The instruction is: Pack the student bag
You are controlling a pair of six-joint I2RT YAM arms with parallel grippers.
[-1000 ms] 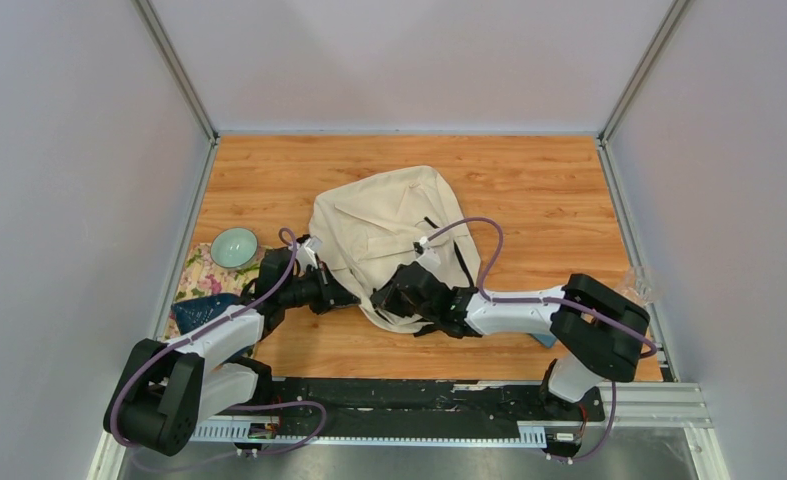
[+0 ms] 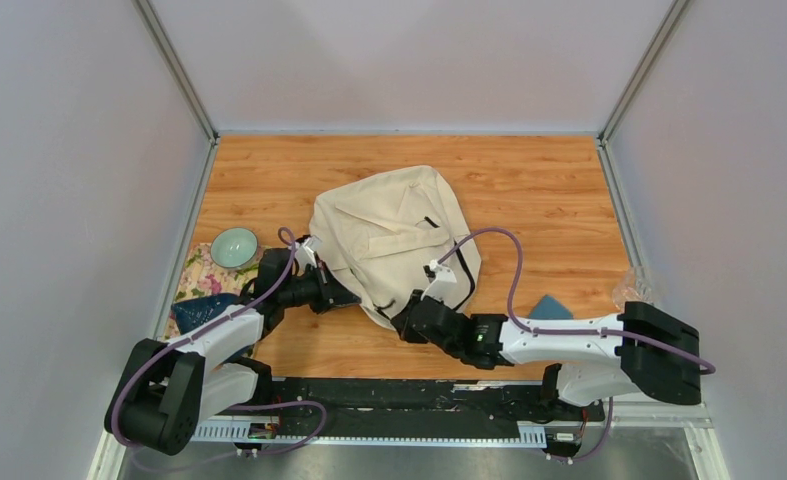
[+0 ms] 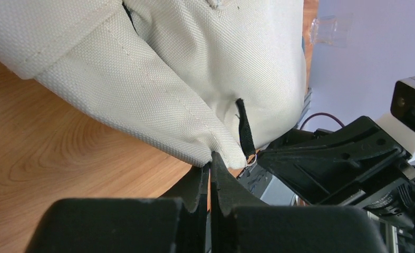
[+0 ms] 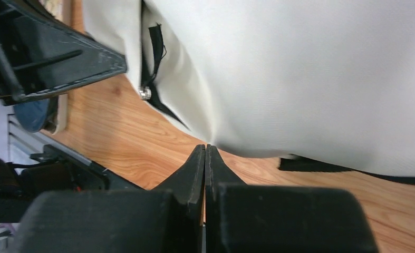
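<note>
A cream canvas bag [image 2: 389, 220] with black zips and straps lies flattened mid-table. My left gripper [image 2: 354, 298] is shut at the bag's lower-left edge; in the left wrist view the fingertips [image 3: 209, 164] meet at the folded fabric edge, and whether cloth is pinched between them is hard to tell. My right gripper [image 2: 401, 330] is shut at the bag's front edge; in the right wrist view its tips [image 4: 205, 150] sit beside the fabric, with nothing visible between them. A short black strap with a ring [image 3: 244, 126] lies by the left fingertips.
At left, a mint bowl [image 2: 233, 247] rests on a floral item [image 2: 197, 275], with a dark blue pouch [image 2: 204, 309] nearby. A blue item [image 2: 551, 309] and a clear cup [image 2: 634, 287] are at the right. The back of the table is clear.
My right arm has drawn back toward the front and right, its gripper moving down to the bag's front edge. The left arm and the bag look nearly unchanged.
</note>
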